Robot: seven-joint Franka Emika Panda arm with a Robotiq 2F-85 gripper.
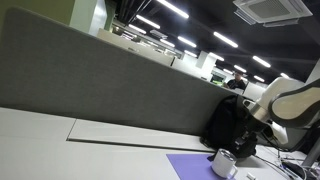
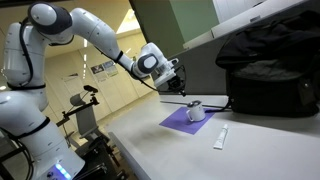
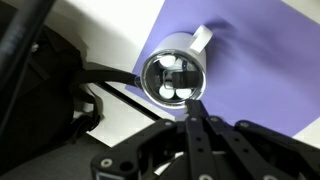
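A white mug with a handle [image 2: 195,109] stands upright on the purple sheet [image 2: 178,122]. Seen from above in the wrist view, the mug [image 3: 186,45] has a dark, shiny interior with several bright white spots; whether these are objects or reflections I cannot tell. My gripper shows at the bottom of that view, shut, with nothing visible between its fingers. From the side, the gripper [image 2: 177,68] hangs above and a little to the left of the mug, clear of it. In exterior view 1 the mug [image 1: 223,163] sits below the arm.
A black bag [image 2: 275,72] occupies the table's back right, by the grey partition [image 1: 110,85]. A small white item [image 2: 221,136] lies on the table right of the sheet. A dark cable [image 3: 106,76] runs close to the mug. The front table surface [image 2: 170,155] is mostly clear.
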